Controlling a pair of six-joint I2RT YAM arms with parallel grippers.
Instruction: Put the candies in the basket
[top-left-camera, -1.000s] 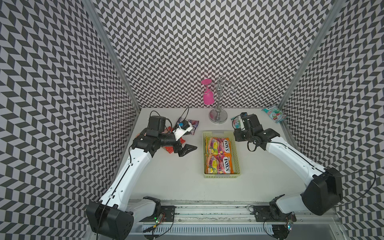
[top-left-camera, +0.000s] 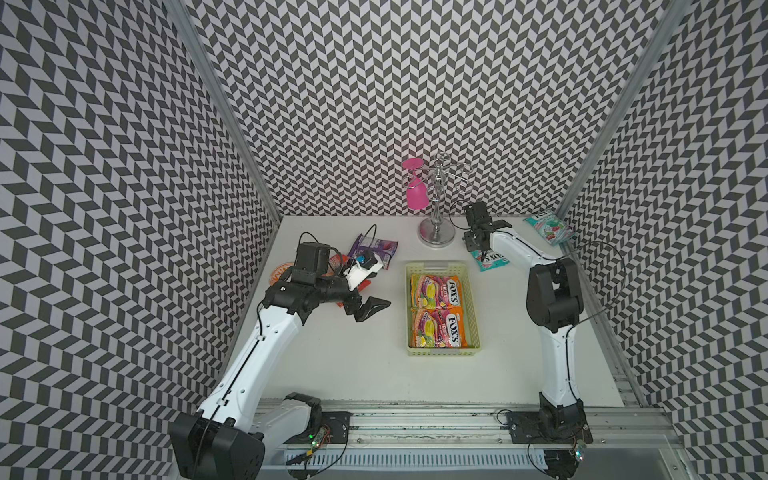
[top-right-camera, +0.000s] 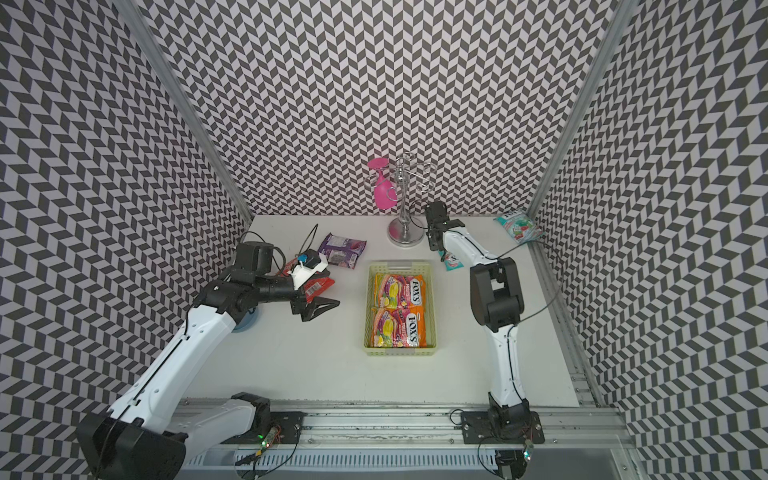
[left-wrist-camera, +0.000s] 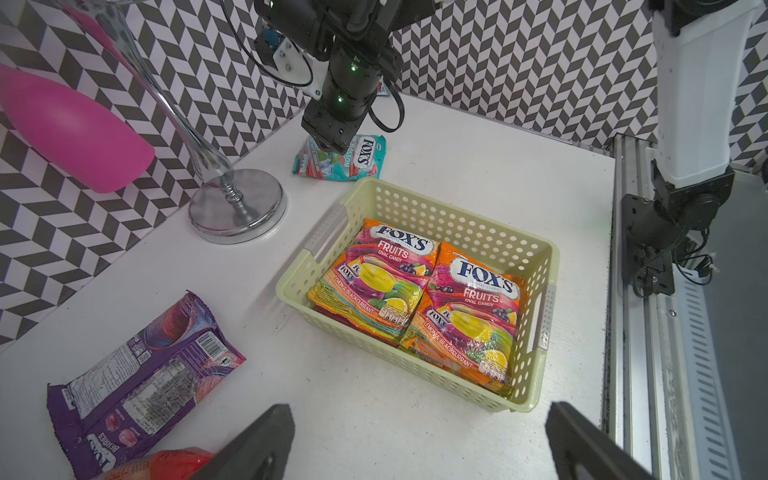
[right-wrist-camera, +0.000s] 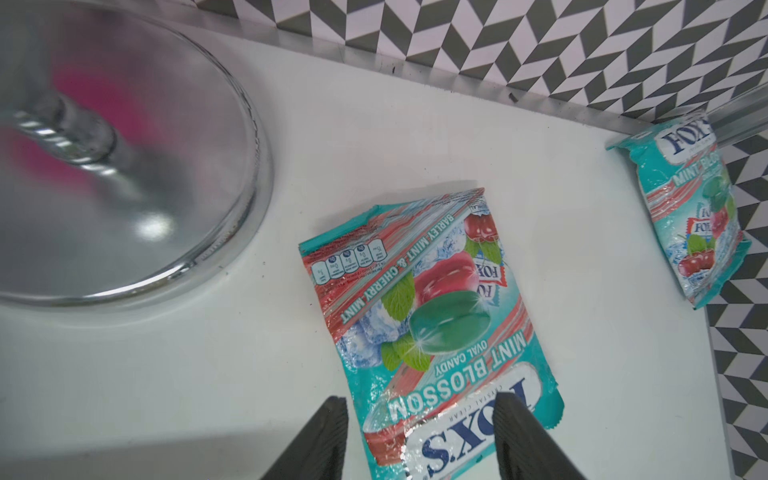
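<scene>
A pale yellow-green basket (left-wrist-camera: 520, 384) holds orange Fox's Fruits bags (left-wrist-camera: 376, 280). My open right gripper hangs over a teal Mint Blossom bag (right-wrist-camera: 436, 320) near the stand, fingers either side of its near end; a second teal bag (right-wrist-camera: 680, 208) lies at the back right corner. My left gripper is open above the table left of the basket, nothing between its fingers. A purple bag (left-wrist-camera: 148, 384) and red bag (left-wrist-camera: 168, 465) lie below it on the left, partly hidden in the top views.
A chrome stand (top-left-camera: 436, 232) with a pink hanging piece (top-left-camera: 417, 193) stands at the back middle, close to my right gripper. Table space is clear at front left and right of the basket (top-left-camera: 528, 360). Patterned walls enclose the table.
My right arm has stretched toward the back, moving its gripper from beside the basket to over the teal bag. My left arm has shifted only slightly.
</scene>
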